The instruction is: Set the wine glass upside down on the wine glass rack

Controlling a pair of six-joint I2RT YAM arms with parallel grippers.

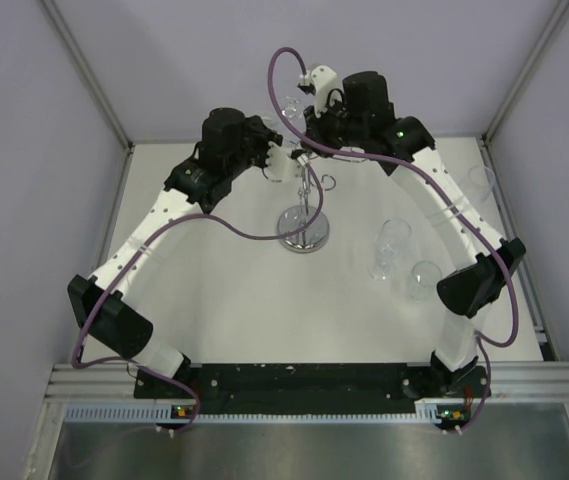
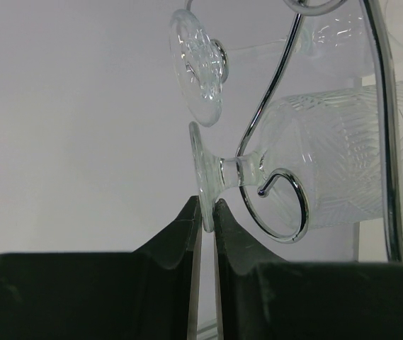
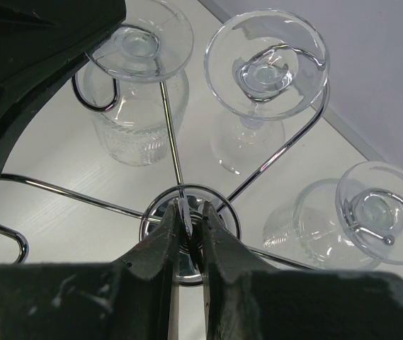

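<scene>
The patterned wine glass point(image 2: 328, 152) hangs upside down on the rack, its short stem inside a curled hook point(image 2: 297, 188). My left gripper is at the rim of that glass's foot, its fingers a narrow gap apart with the rim between the tips. In the right wrist view, the same glass point(image 3: 141, 131) hangs at upper left, with the dark left gripper body partly over its foot. My right gripper is shut on the top of the rack's centre post, above the round base point(image 1: 305, 229).
Two more upside-down glasses hang on neighbouring hooks, one at the top point(image 3: 265, 64) and one at right point(image 3: 382, 212). An empty hook point(image 3: 10, 237) shows at lower left. Loose glasses point(image 1: 392, 245) stand right of the rack. The table's front left is clear.
</scene>
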